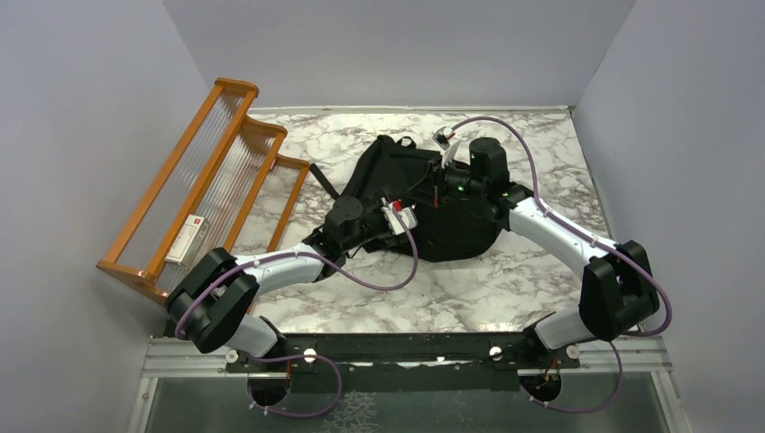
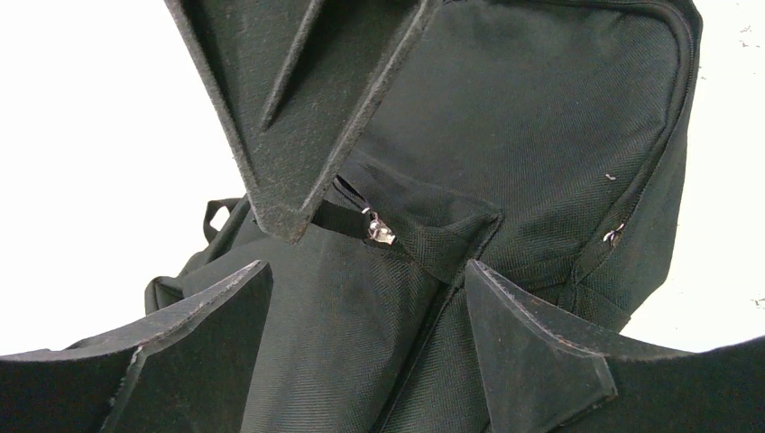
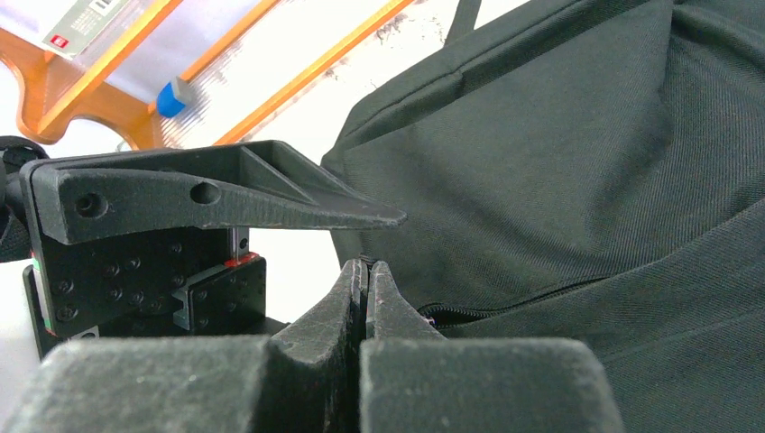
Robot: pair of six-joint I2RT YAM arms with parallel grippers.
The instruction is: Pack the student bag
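The black bag lies on the marble table under both grippers. In the left wrist view a silver zipper slider sits at a fold of the bag, with a black pull tab stretching from it to behind the right gripper's tip. My right gripper is shut, apparently on that thin tab; its grip is partly hidden. My left gripper is open over the fabric just below the slider, with nothing clamped. In the right wrist view one left finger reaches in close beside the right fingertips.
A wooden rack with clear ribbed panels stands at the left, holding a pale box. A blue item shows in it. Bare marble lies in front of the bag. The two grippers leave little room between them.
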